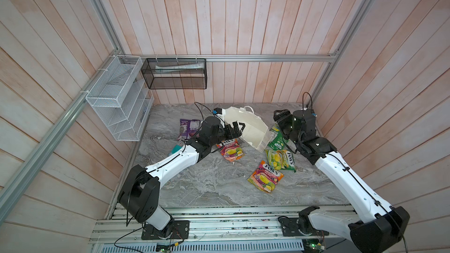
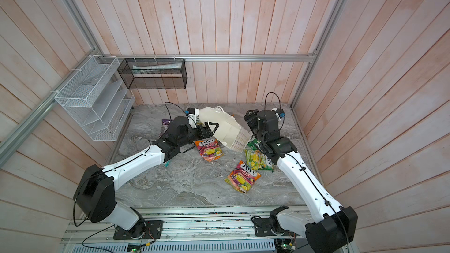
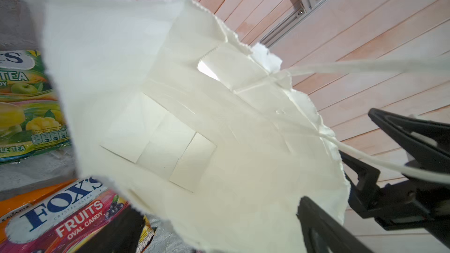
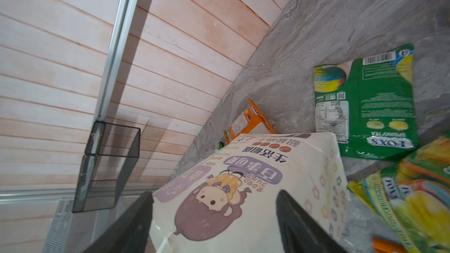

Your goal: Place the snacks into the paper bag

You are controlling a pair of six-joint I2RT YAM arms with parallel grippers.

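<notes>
The white paper bag (image 1: 248,126) lies tipped at the table's middle, its open mouth facing my left gripper. That gripper is open at the mouth, the rim between its fingers. My right gripper hovers over the bag's printed side, fingers apart, gripping nothing visible. Snack packs lie around the bag: Fox's fruits candy (image 1: 265,176) in front, a yellow-green pack (image 1: 280,159), a green pack (image 4: 363,103), a red-orange pack (image 2: 208,150), an orange pack (image 4: 248,121) and a purple pack (image 1: 187,126), partly hidden by my left arm.
A white wire rack (image 1: 117,98) hangs on the left wall and a black mesh basket (image 1: 173,82) on the back rail. The front-left table top (image 1: 187,189) is bare. Both arms reach in close around the bag.
</notes>
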